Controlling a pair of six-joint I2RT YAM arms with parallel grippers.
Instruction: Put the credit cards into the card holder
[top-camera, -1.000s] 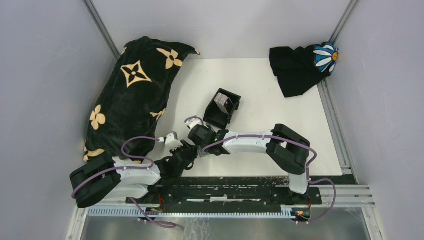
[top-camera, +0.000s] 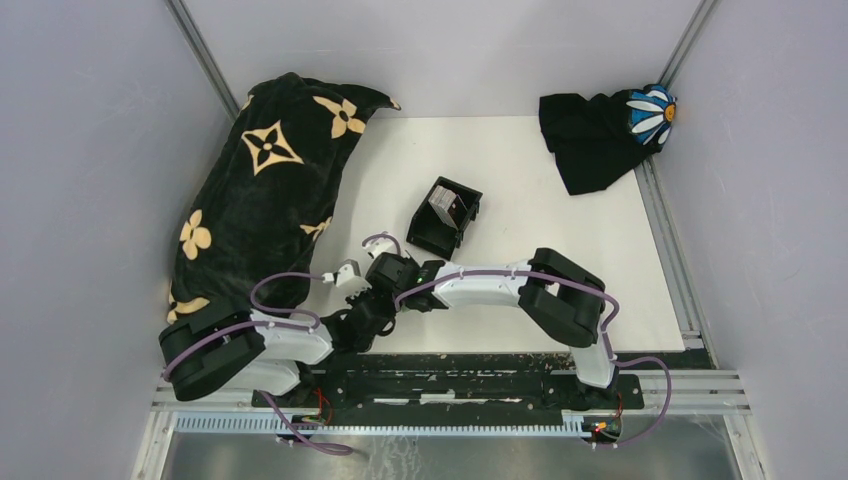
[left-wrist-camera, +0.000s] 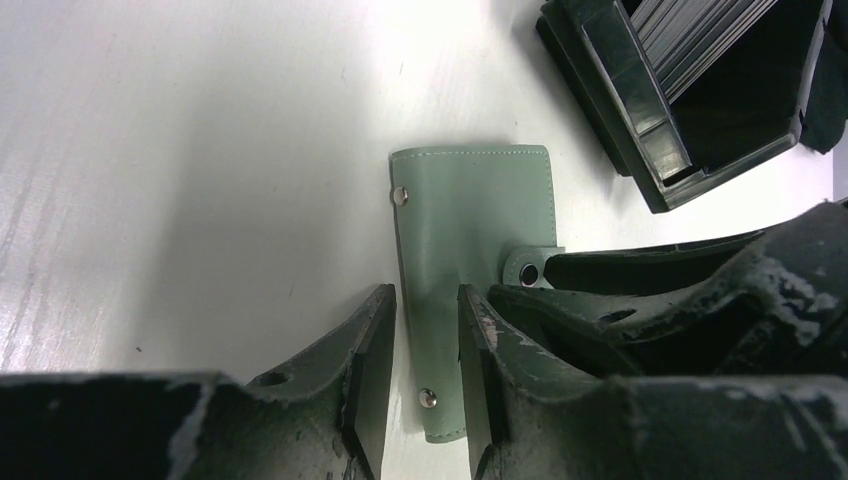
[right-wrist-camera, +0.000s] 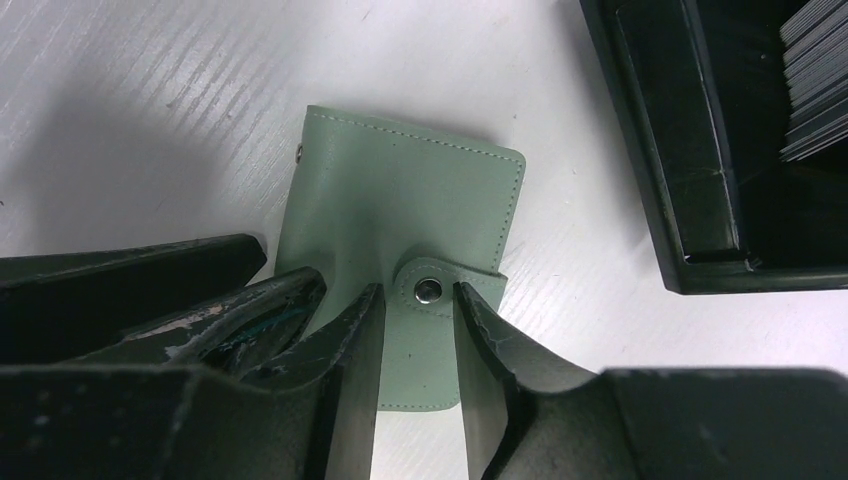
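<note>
A sage-green card holder (left-wrist-camera: 465, 205) lies flat on the table, its snap strap (right-wrist-camera: 445, 285) fastened over the right edge. In the left wrist view my left gripper is partly open above the holder's studded left edge, with no object seen gripped. My right gripper is also partly open, its fingertips on either side of the strap's snap; whether they touch it is hard to tell. The credit cards (right-wrist-camera: 818, 80) stand stacked in a black box (top-camera: 433, 238). From the top, the arms hide most of the holder.
The two grippers are very close together, one showing at the side of each wrist view. A black patterned pillow (top-camera: 255, 200) fills the left side, and a dark cloth (top-camera: 590, 145) lies at the back right. Bare table (top-camera: 540, 220) stretches right of the box.
My left arm has moved right and slightly away from the front edge. The right arm has shifted a little left, bringing the grippers closer together. The box has not moved.
</note>
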